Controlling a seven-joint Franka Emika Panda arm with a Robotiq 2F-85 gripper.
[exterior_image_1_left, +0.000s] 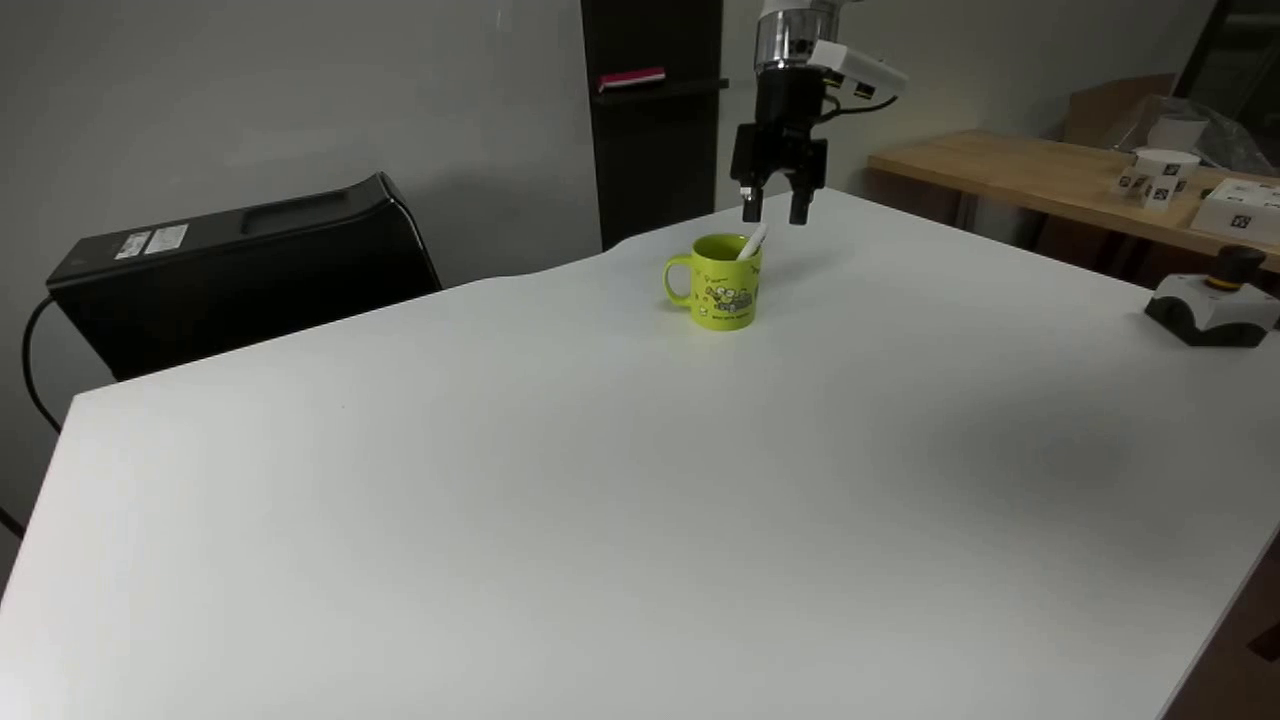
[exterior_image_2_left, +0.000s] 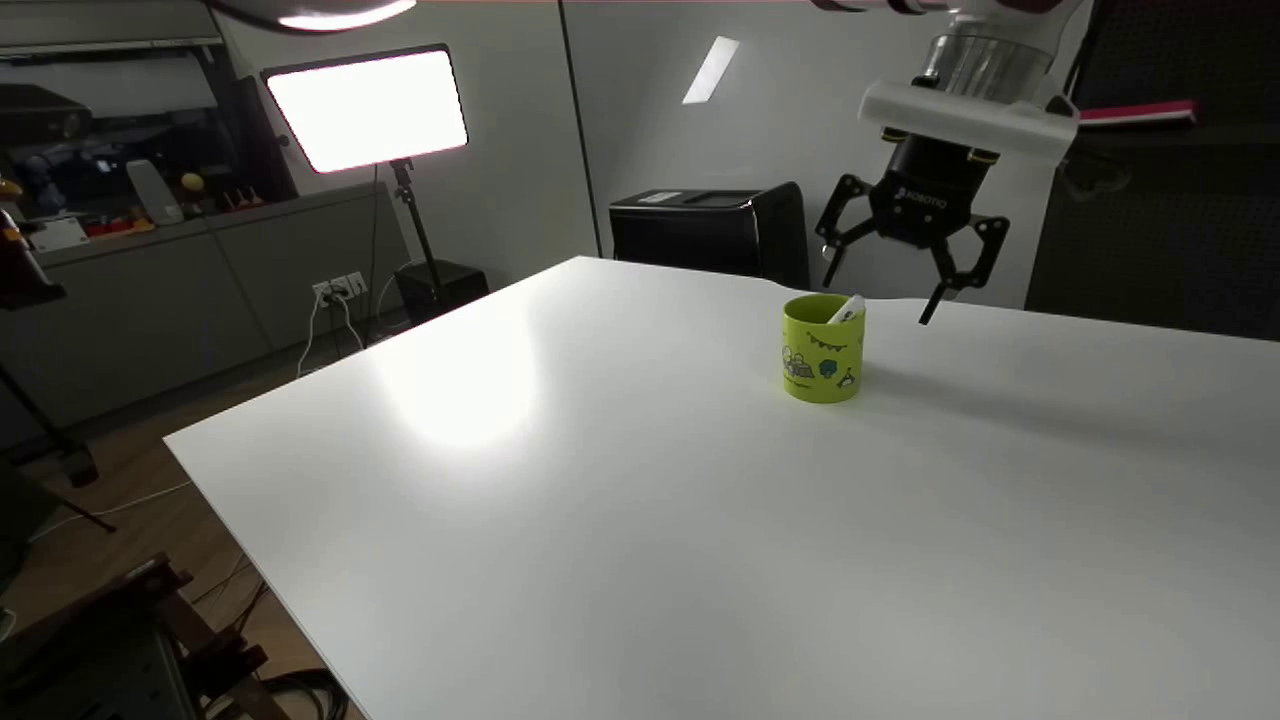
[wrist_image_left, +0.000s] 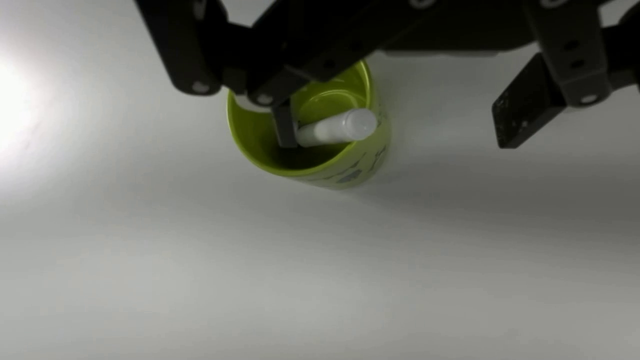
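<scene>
A lime-green mug (exterior_image_1_left: 721, 300) with printed drawings stands upright on the white table, its handle to the left in the first exterior view. Inside it leans a white marker-like stick (wrist_image_left: 336, 128), whose end pokes out past the rim. My gripper (exterior_image_2_left: 885, 286) is spread wide open above the table, behind and to the right of the mug (exterior_image_2_left: 822, 360) in the second exterior view. Seen from the wrist, one fingertip (wrist_image_left: 285, 127) overlaps the mug opening beside the stick, and the other finger (wrist_image_left: 525, 105) is well off to the right. Nothing is held between them.
The white table (exterior_image_1_left: 504, 516) is bare apart from the mug and a small grey-and-black device (exterior_image_1_left: 1215, 306) at its right edge. A black box-shaped appliance (exterior_image_1_left: 240, 264) stands beyond the far left edge. Behind on the right is a wooden table (exterior_image_1_left: 1020, 168).
</scene>
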